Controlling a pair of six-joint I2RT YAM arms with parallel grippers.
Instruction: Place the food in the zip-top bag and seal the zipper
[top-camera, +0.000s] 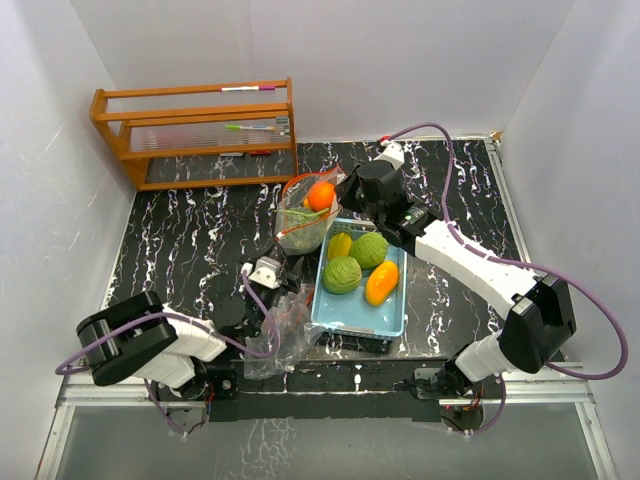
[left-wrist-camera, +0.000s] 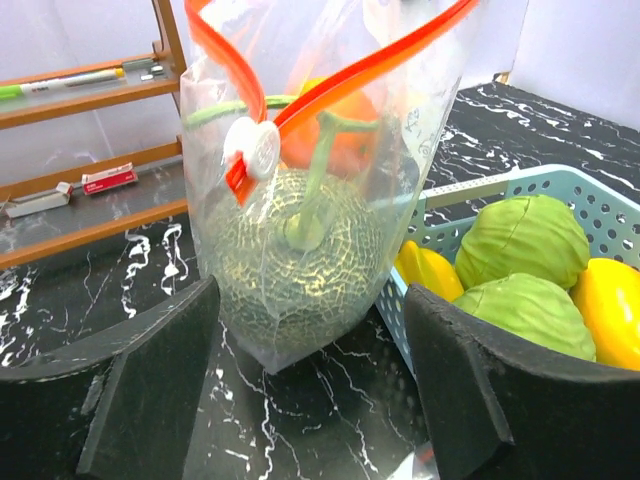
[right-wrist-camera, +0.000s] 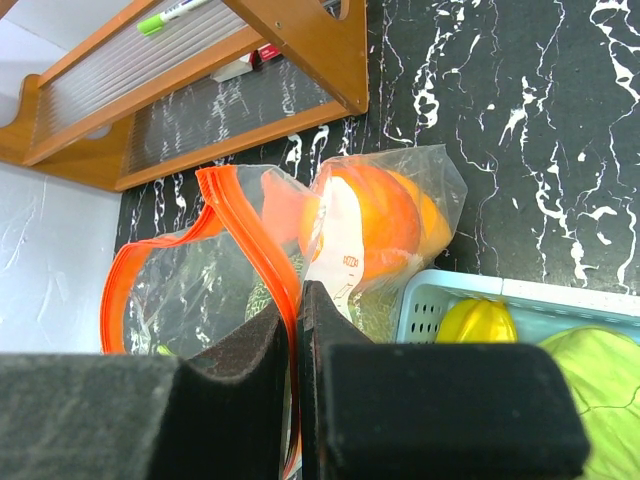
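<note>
The clear zip top bag (top-camera: 303, 237) with orange zipper strips stands open-mouthed left of the blue basket. Inside it are a netted melon (left-wrist-camera: 290, 250), an orange food (top-camera: 321, 195) and something with a green stem (left-wrist-camera: 318, 180). A white round slider (left-wrist-camera: 262, 148) with a red tab sits at one end of the zipper. My right gripper is shut on the bag's orange-edged rim. Fingers apart, my left gripper is open, low in front of the bag, with nothing between its fingers.
The blue basket (top-camera: 400, 325) holds cabbages (top-camera: 342, 275), a yellow food (top-camera: 339, 246) and an orange-yellow one (top-camera: 381, 284). Behind on the left stands a wooden rack (top-camera: 140, 185) with pens. Crumpled clear plastic (top-camera: 290, 340) lies by the left arm. Left of the bag, the dark table is clear.
</note>
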